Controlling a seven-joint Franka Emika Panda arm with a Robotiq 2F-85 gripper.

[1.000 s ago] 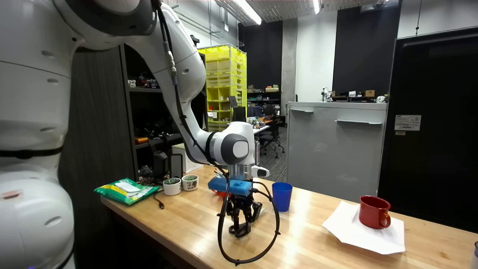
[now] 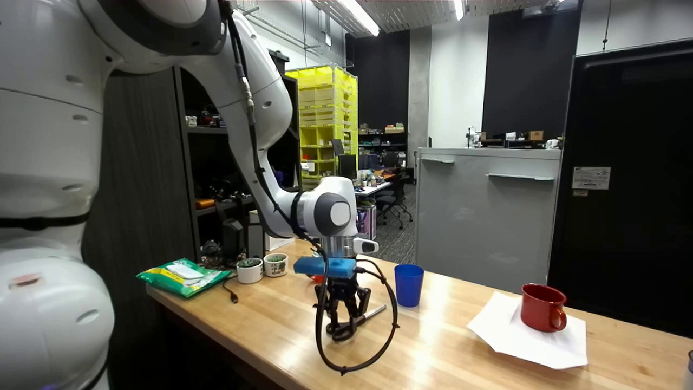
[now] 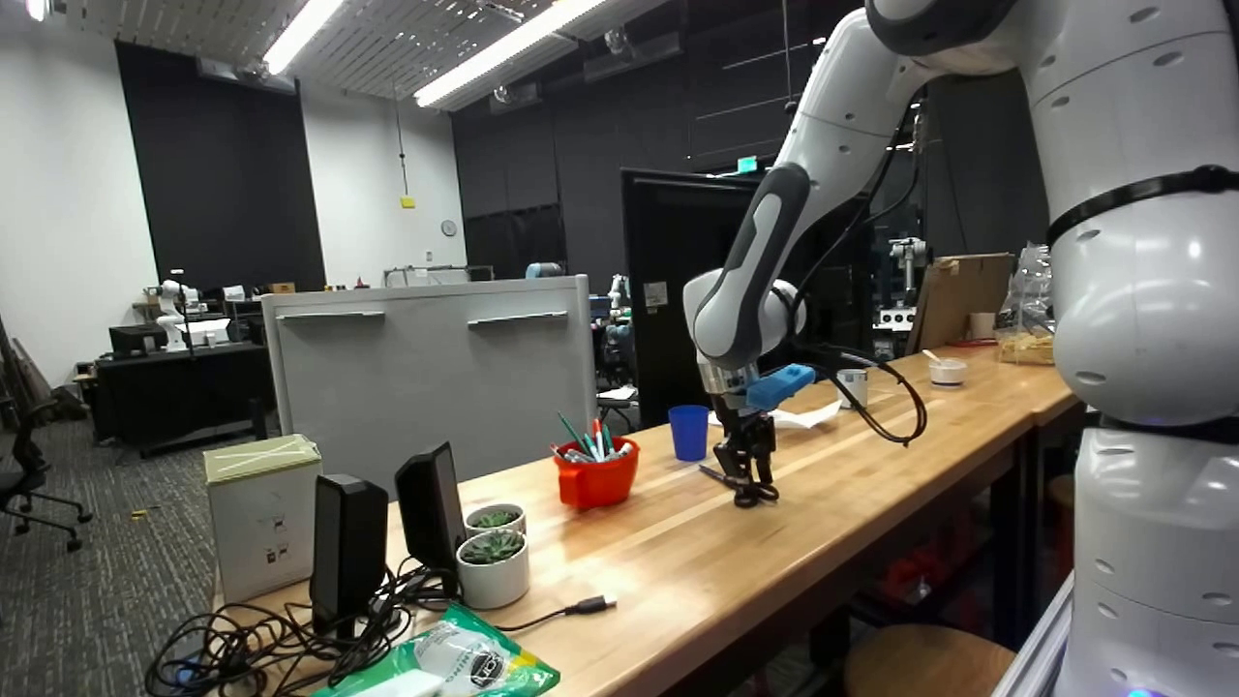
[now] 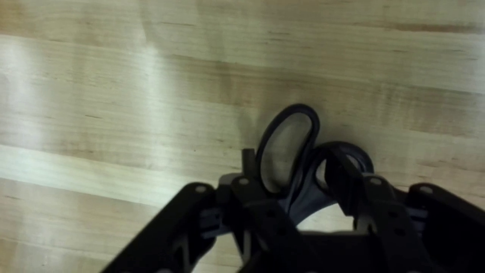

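Black-handled scissors (image 4: 309,207) lie at the wooden table's surface, their two loops side by side in the wrist view. My gripper is shut on the handles, one finger against the outside of the longer loop, the other over the smaller loop. From exterior view 1 the grey blade (image 2: 375,312) points right and back, towards the blue cup (image 2: 409,286). The gripper (image 2: 342,322) points straight down, low over the table. Whether the scissors are clear of the wood cannot be told.
An orange-red container (image 3: 598,472) of pens stands behind the gripper, near two potted succulents (image 3: 493,568). A red mug (image 2: 543,308) sits on white paper (image 2: 500,325) to the right. Bare tabletop lies in front and between cup and paper.
In exterior view 1 my arm and gripper have shifted slightly left. The scissors' handles have moved left too, and more of the blade shows now.
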